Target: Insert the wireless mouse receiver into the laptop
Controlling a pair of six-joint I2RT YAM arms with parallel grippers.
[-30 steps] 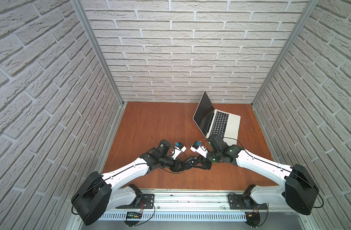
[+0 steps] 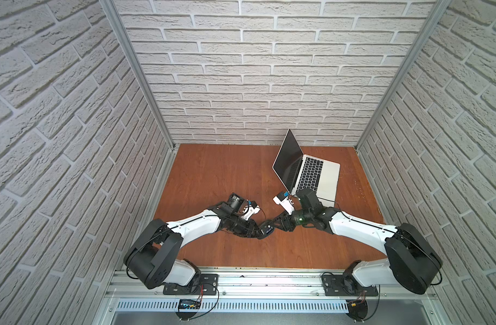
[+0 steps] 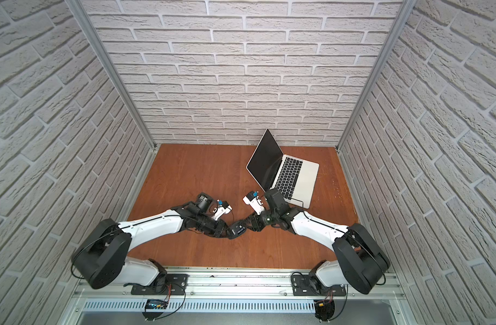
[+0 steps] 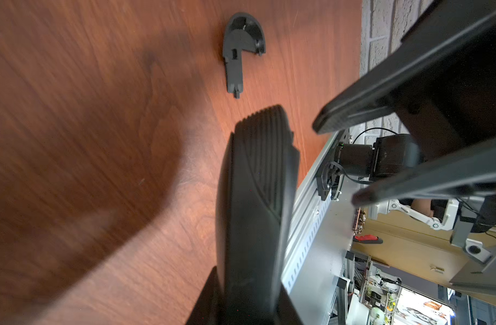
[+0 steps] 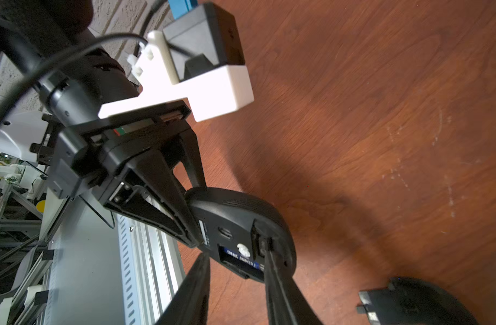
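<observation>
Above the table my left gripper is shut on the rear of a black mouse (image 5: 215, 208), its opened underside facing the right wrist camera. A battery with a blue label (image 5: 234, 254) shows inside, beside a dark recess (image 5: 263, 238) with something small in it. Whether that is the receiver I cannot tell. The right gripper is part open, fingers spread before this underside, with nothing clearly between them. In the left wrist view, the mouse (image 4: 253, 216) covers most of the left fingers, while the right gripper stands open beside it. The open laptop (image 2: 327, 178) sits at the back right.
A loose black mouse cover (image 4: 237, 54) lies on the table below the grippers. The right arm stands close to the laptop's front edge. The left and back-left parts of the wooden table (image 2: 215, 168) are clear.
One second ago the right gripper was at the mouse; now it stands just apart to the right. The left arm has shifted slightly farther back.
</observation>
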